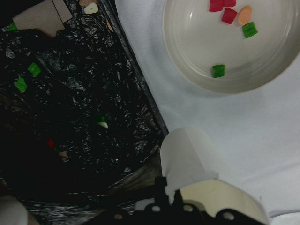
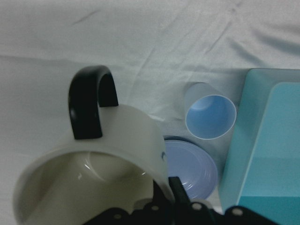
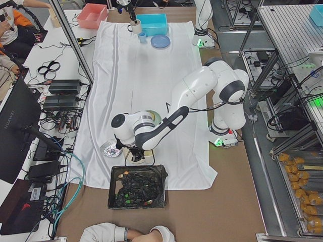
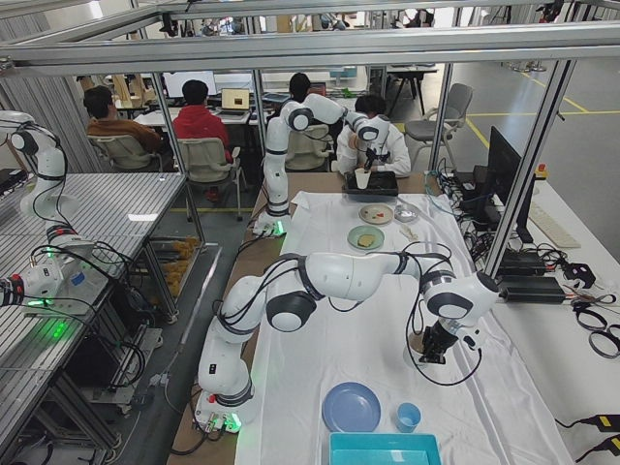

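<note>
My left gripper is shut on a white paper cup (image 1: 190, 157), above the edge of the black lined tray (image 1: 75, 93) and beside the beige plate (image 1: 197, 75) with red, green and orange pieces. The tray holds scattered pieces and cardboard (image 1: 35, 18). My right gripper is shut on the rim of a white mug (image 2: 131, 126) with a black handle, held near the blue cup (image 2: 211, 117), the blue plate (image 2: 190, 166) and the turquoise bin (image 2: 262, 136).
A foil bowl (image 3: 110, 148) lies left of the beige plate, and a green plate (image 4: 366, 238) sits behind it. The middle of the white cloth is mostly clear. A person sits beyond the black tray.
</note>
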